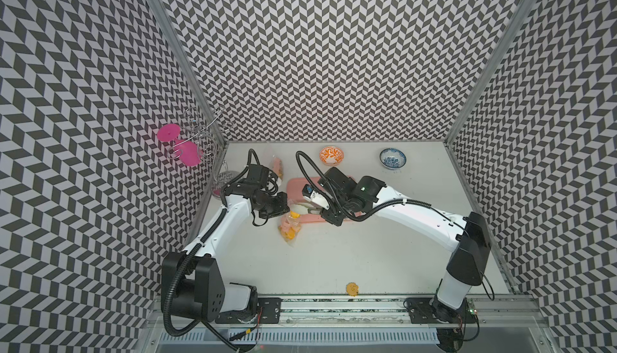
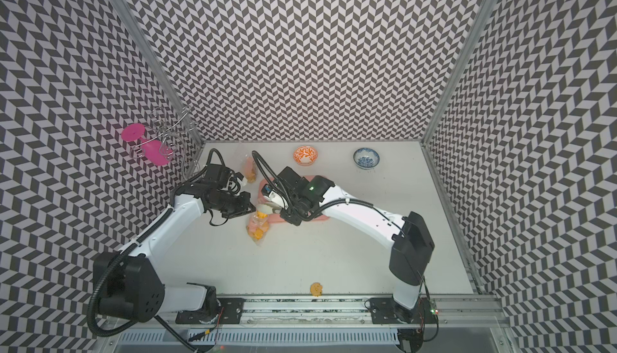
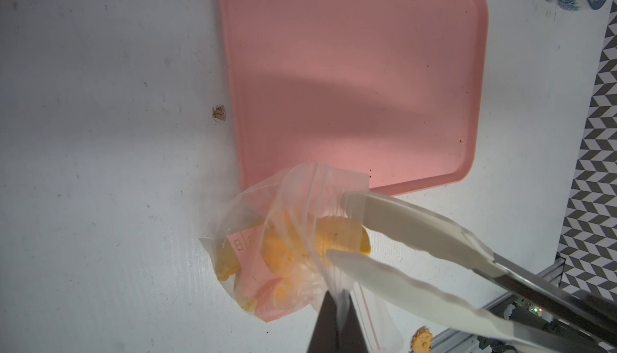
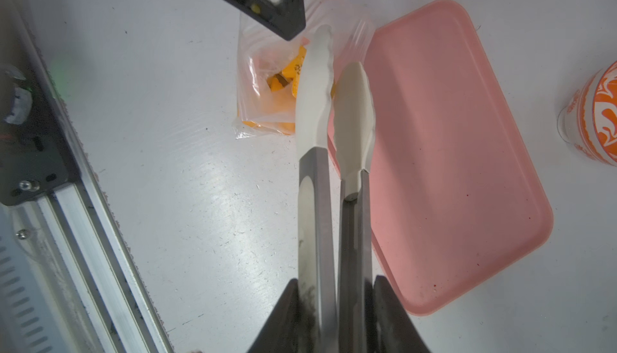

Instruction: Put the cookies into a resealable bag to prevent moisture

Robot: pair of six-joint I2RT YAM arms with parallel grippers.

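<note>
My left gripper is shut on the upper edge of a clear resealable bag (image 3: 270,189), which hangs open beside the pink tray. Orange-yellow cookies and a pinkish slip show inside the bag. Between the fingers of my right gripper are metal tongs (image 4: 315,192) with pale tips. Those tips reach into the bag's mouth, a little apart. A cookie (image 3: 344,234) lies between or just behind them; its contact with the tips is unclear. In the right wrist view, the left gripper's fingertip (image 4: 292,18) is close to the tong tips.
The pink tray (image 3: 360,83) looks empty in the wrist views. One loose cookie (image 1: 352,288) is at the table's front edge. At the back are an orange-patterned bowl (image 1: 331,155), a blue-patterned bowl (image 1: 392,158) and another filled bag (image 1: 277,166). The table's right side is free.
</note>
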